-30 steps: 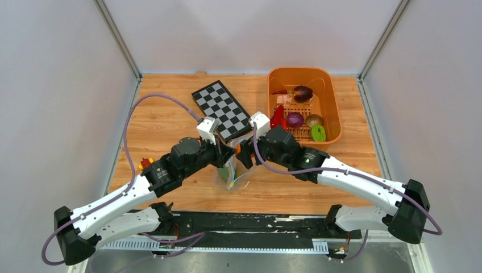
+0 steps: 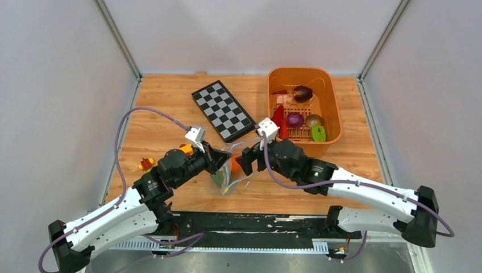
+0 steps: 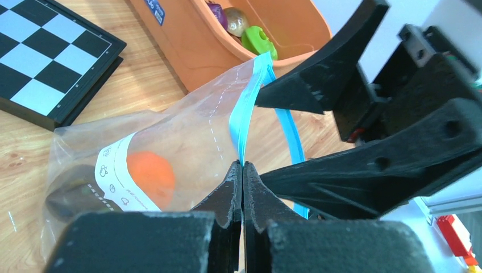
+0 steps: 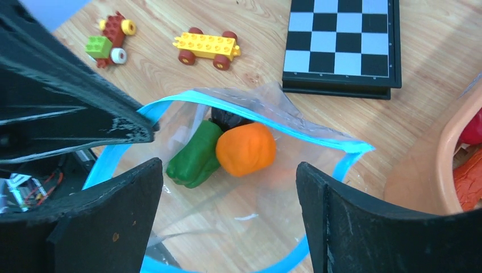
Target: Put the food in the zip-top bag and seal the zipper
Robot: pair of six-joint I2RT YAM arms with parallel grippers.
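The clear zip top bag (image 3: 199, 128) has blue edging round its mouth. Inside it lie an orange food piece (image 4: 246, 149), a green pepper (image 4: 196, 154) and a dark item (image 4: 227, 118). My left gripper is shut on the blue edging at one side of the mouth. The mouth gapes wide in the right wrist view. Over that mouth, my right gripper stands open, its fingers well apart and nothing gripped between them. In the top view, the right gripper (image 2: 243, 163) is just right of the left gripper (image 2: 229, 156).
An orange basket (image 2: 335, 108) with vegetables stands behind and to the right. Close behind the bag is a chessboard (image 2: 223, 111). Toy vehicles, one yellow (image 4: 207, 45) and one red and green (image 4: 111, 40), lie to the left. Table in front is mostly clear.
My left gripper has shifted left, drawing the bag's edge with it. My right gripper moved slightly right, leaving a wider gap between the two.
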